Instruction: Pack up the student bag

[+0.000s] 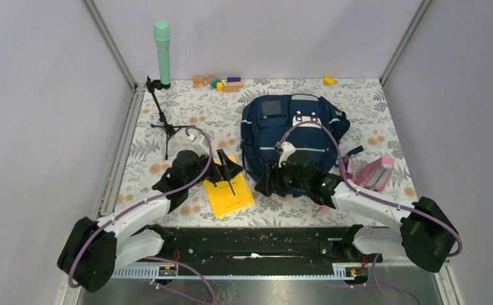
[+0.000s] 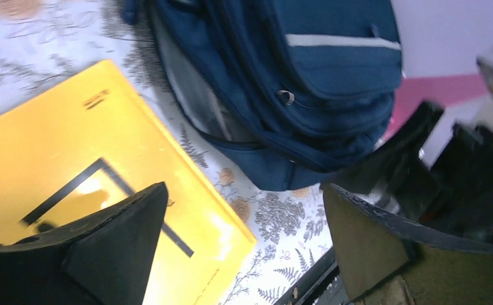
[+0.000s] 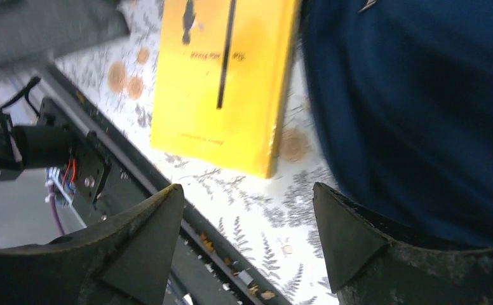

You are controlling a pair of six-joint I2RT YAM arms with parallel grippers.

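A yellow book (image 1: 226, 198) with a black stripe lies flat on the table, left of the dark blue backpack (image 1: 293, 130). My left gripper (image 1: 227, 168) is over the book's upper part. In the left wrist view its fingers (image 2: 114, 238) stand well apart with nothing gripped, and the book (image 2: 187, 190) shows below them. Beside the backpack's lower left corner, my right gripper (image 1: 266, 180) stands open and empty. Through its wrist view the book (image 3: 231, 121) appears ahead and the backpack (image 3: 415, 121) to the right. The right arm covers part of the backpack's lower edge.
A pink case (image 1: 378, 173) and a narrower pink item (image 1: 348, 168) are at the right, partly behind the right arm. Small blocks (image 1: 232, 87) line the back edge. A black tripod (image 1: 163, 121) holding a green microphone (image 1: 162, 51) stands back left.
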